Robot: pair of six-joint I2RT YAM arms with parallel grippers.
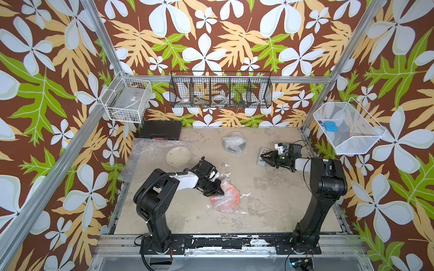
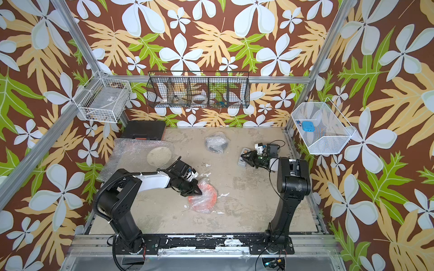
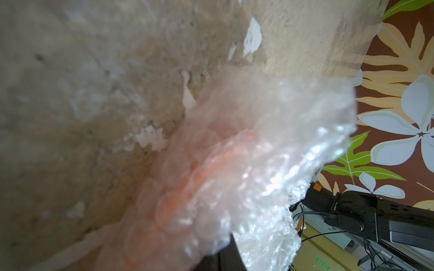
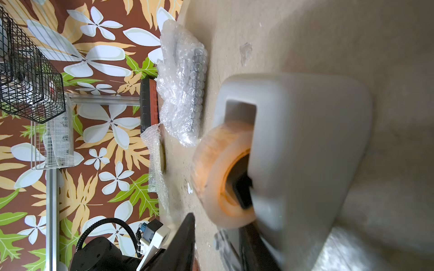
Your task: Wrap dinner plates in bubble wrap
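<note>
An orange-red plate lies under bubble wrap near the table's middle. My left gripper is shut against the wrap's left side; whether a fold is pinched between its fingers cannot be made out. At the right, my right gripper is part open beside a grey tape dispenser. The dispenser's tape roll faces the fingers, and one finger is close to its body. A beige plate lies on a flat bubble wrap sheet at the back left.
A bubble-wrapped bundle sits at the back middle. A black case stands at the back left corner. White and black wire baskets hang at the back, and a white mesh basket at the right. The front right table area is clear.
</note>
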